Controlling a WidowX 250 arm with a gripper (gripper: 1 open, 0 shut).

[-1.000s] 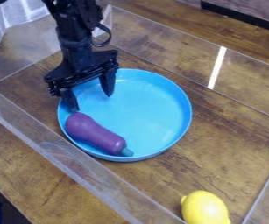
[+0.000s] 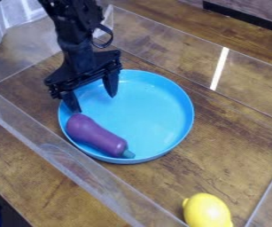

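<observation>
My black gripper reaches down from the top left over the left half of a blue plate, its two fingers spread wide apart with nothing seen between them. Below the fingers a purple eggplant lies on the plate along its lower left, stem end toward the bottom right.
A yellow lemon sits on the wooden table at the bottom right. A clear panel edge runs diagonally along the lower left. The table right of and behind the plate is mostly clear.
The eggplant and plate look unchanged.
</observation>
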